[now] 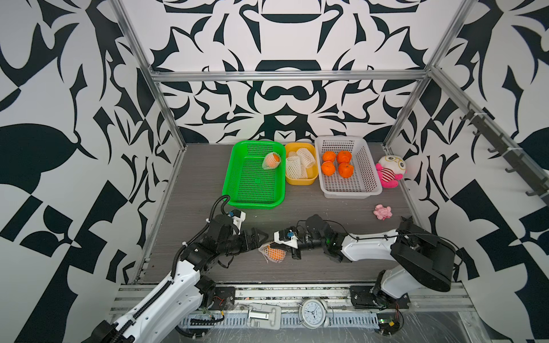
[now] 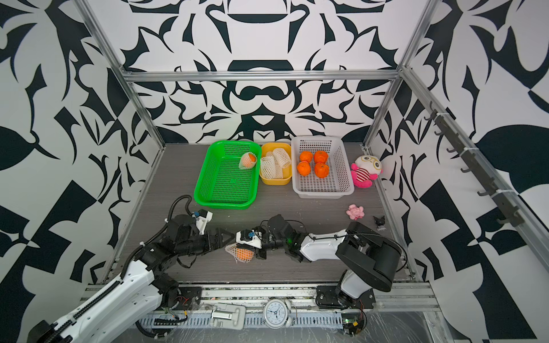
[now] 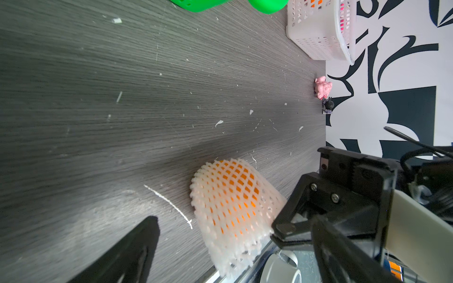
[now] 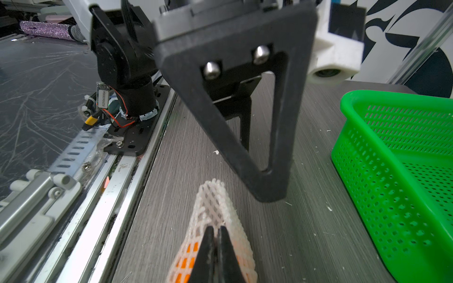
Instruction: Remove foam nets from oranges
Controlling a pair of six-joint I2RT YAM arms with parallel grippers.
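An orange in a white foam net [image 3: 226,198] rests on the table at front centre, orange colour showing through the mesh. My right gripper is shut on the net, its fingertips nearly together and the mesh drawn to a narrow peak in the right wrist view. My left gripper stands open above the netted orange, its two fingers wide apart with nothing gripped. Another netted orange [image 1: 271,160] lies in the green basket [image 1: 227,177]. Several bare oranges [image 1: 344,169] sit in the white basket [image 1: 366,185].
Loose foam nets [image 1: 293,167] lie in the yellow basket [image 1: 302,181] between the other two. A pink-striped plush toy [image 1: 390,171] and a small pink figure [image 1: 382,212] stand at the right. Bare table lies between baskets and arms.
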